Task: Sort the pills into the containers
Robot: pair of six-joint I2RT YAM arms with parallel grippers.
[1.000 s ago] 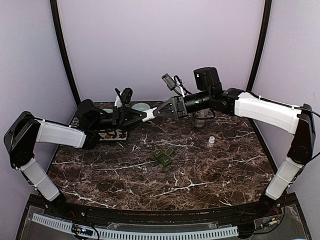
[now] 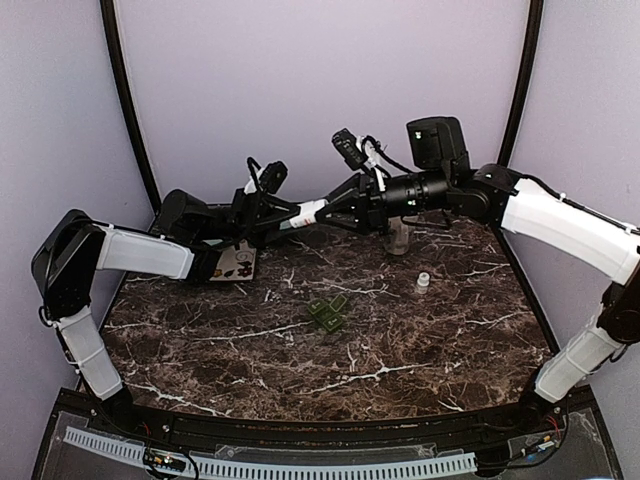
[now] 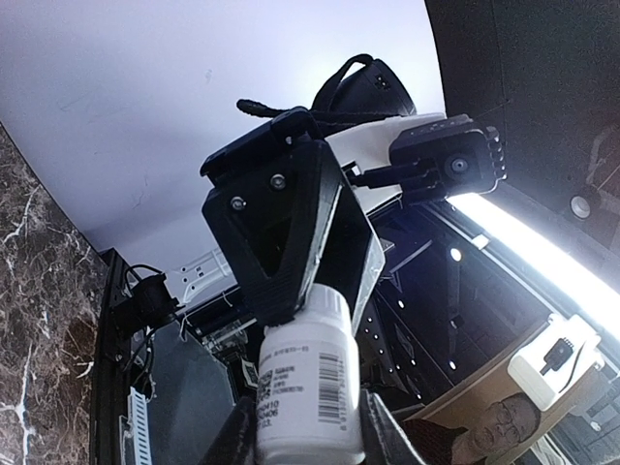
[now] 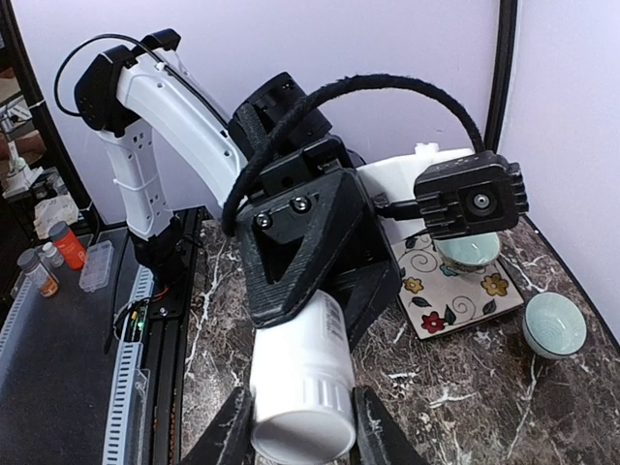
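Note:
A white pill bottle [image 2: 308, 213] with a printed label hangs in the air, bridging my two grippers above the table. My left gripper [image 2: 292, 220] is shut on its body, and the barcode label faces the left wrist view. My right gripper [image 2: 334, 208] has its fingers around the cap end; in the right wrist view the white cap [image 4: 305, 426] sits between the fingers. Whether these press on the cap cannot be told. No pills are visible. Several small green boxes [image 2: 327, 313] rest mid-table.
A small white bottle [image 2: 423, 281] stands right of centre, and a clear container [image 2: 397, 238] is behind it. A flowered tray [image 4: 426, 321] carries a pale green bowl [image 4: 469, 250]; another bowl [image 4: 554, 325] stands beside it. The front of the table is bare.
Both arms have shifted right with the bottle between them, and more of the bottle shows between the grippers. Things on the table have stayed put.

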